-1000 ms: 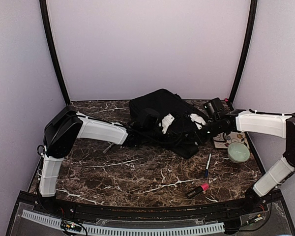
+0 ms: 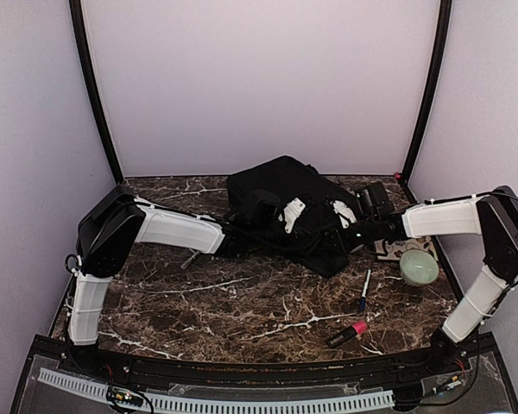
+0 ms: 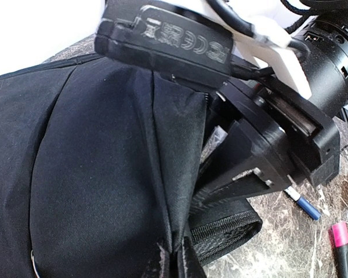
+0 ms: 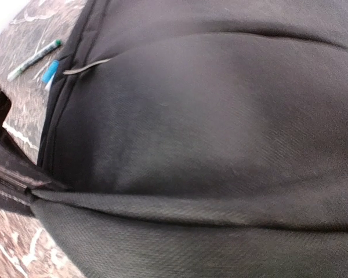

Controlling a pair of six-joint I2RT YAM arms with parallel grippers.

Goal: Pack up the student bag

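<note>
A black fabric bag lies at the back middle of the table, its flap bulging towards the front. My left gripper is shut on a pinched fold of the bag's edge. Close beside it, my right gripper reaches in at the bag's right side. In the left wrist view its dark fingers go behind the raised edge, which hides their tips. In the right wrist view only part of the left gripper appears at the left border, against the bag's rim.
A blue-and-white pen and a black marker with a pink end lie front right. A pale green bowl stands by a patterned flat item. Left of the bag lies a greyish pen. The front-left table is clear.
My right gripper and forearm have shifted slightly at the bag's right side, the forearm turning and moving a little to the left. The left arm and the loose items look unmoved.
</note>
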